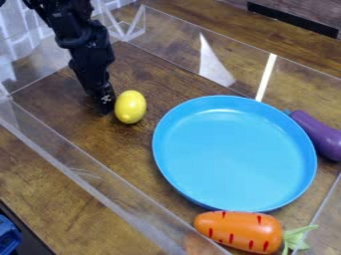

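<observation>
My black gripper hangs low over the wooden board at the upper left, its fingertips just left of a yellow lemon-like toy. The gripper is open, and the yellow toy stands outside it, close by or touching; I cannot tell which. A blue plate lies to the right of the yellow toy.
An orange carrot toy lies at the bottom right, a purple eggplant toy at the right. Clear walls edge the board. A dark blue item is at the bottom left corner. Bare wood lies above the plate.
</observation>
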